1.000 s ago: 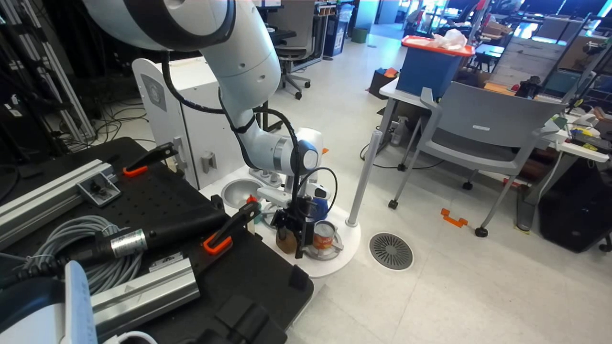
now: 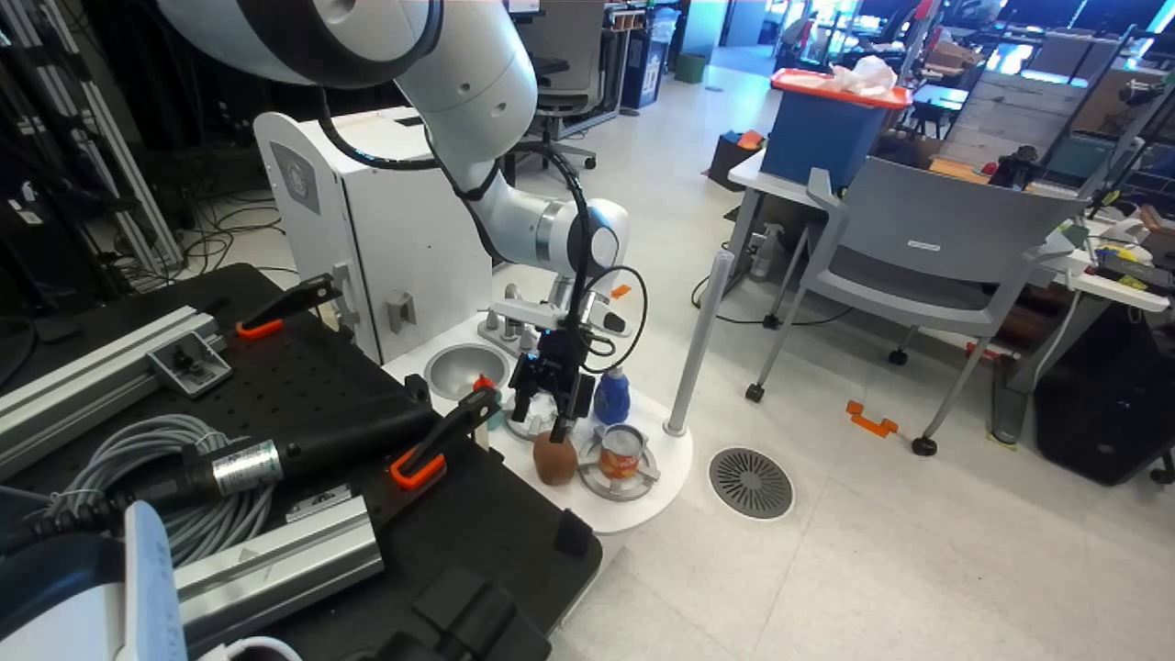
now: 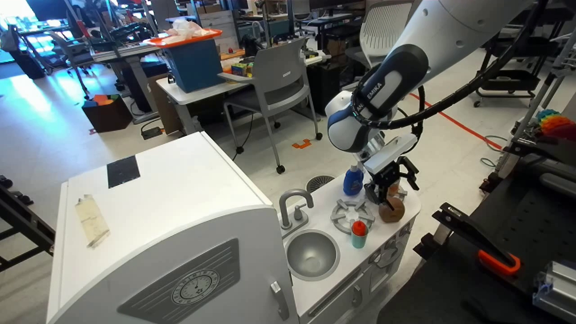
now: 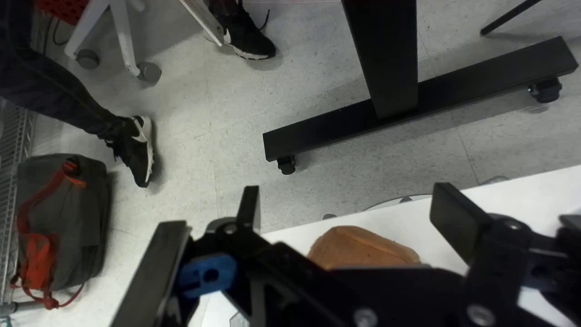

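A rounded brown object (image 2: 553, 461) stands on the white counter of a toy kitchen, beside a burner that carries an orange can (image 2: 622, 451). My gripper (image 2: 544, 419) hangs just above the brown object. In the wrist view the gripper is open, its dark fingers (image 4: 456, 220) wide apart. The brown object (image 4: 356, 248) shows past the gripper's body there, its lower part hidden. I see nothing held. A blue bottle (image 3: 353, 181) stands at the counter's far edge, and a teal cup with a red top (image 3: 359, 235) is near the front edge.
The counter also has a round sink (image 3: 313, 255), a grey faucet (image 3: 291, 208) and an empty burner (image 3: 352, 216). A grey post (image 2: 699, 347) rises at the counter's edge. A black table (image 2: 485, 529) with clamps lies close in front.
My gripper has risen from beside the brown object to above it. The brown object stays on the counter, and more of the blue bottle shows.
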